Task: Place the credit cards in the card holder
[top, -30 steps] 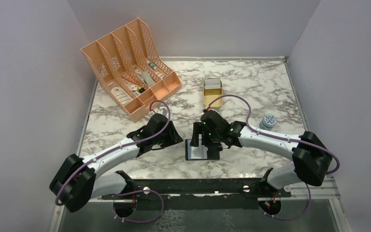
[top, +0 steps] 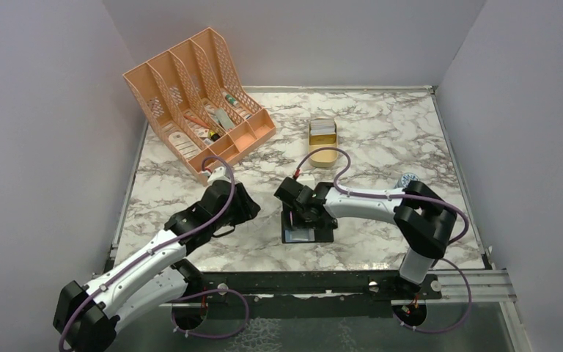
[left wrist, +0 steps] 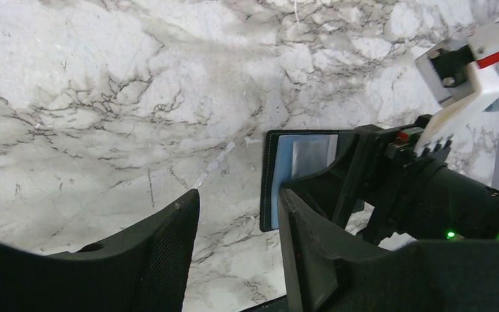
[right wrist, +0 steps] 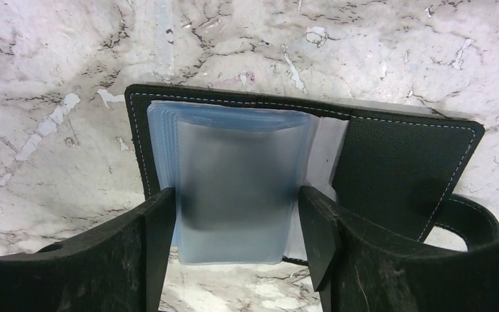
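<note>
The open black card holder (right wrist: pixel 403 169) lies on the table with clear bluish sleeves (right wrist: pixel 237 175) on its left half. My right gripper is down over it, open, its fingertips at either side of the sleeves; whether they touch is unclear. It covers much of the holder in the top view. My left gripper hangs open to the holder's left, with nothing between its fingers. A yellow box (top: pixel 322 154) at the back middle holds pale stacked items (top: pixel 322 126), which look like cards.
An orange organiser (top: pixel 234 143) with small items stands at the back left. A round blue-and-white object (top: pixel 409 178) is partly behind the right arm. The table (top: pixel 381 125) is clear at the back right and front left.
My right gripper has moved left and down onto the card holder. My left gripper has drawn back to the left.
</note>
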